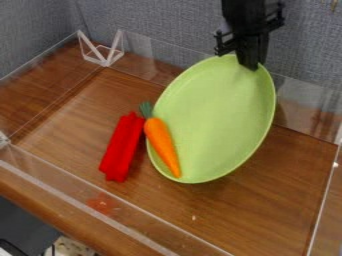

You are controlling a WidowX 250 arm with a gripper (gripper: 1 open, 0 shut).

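A green plate (221, 110) is tipped steeply, its upper rim raised under my black gripper (247, 58) at the top right. The gripper is shut at that rim; the fingertips are partly hidden by the plate. An orange toy carrot (162, 142) with a green top lies along the plate's lower left edge, beside a red block (123, 145) on the wooden table (67, 120).
A white wire stand (102, 52) sits at the back left near the grey padded wall. Clear plastic borders edge the table. The left and front of the table are mostly free.
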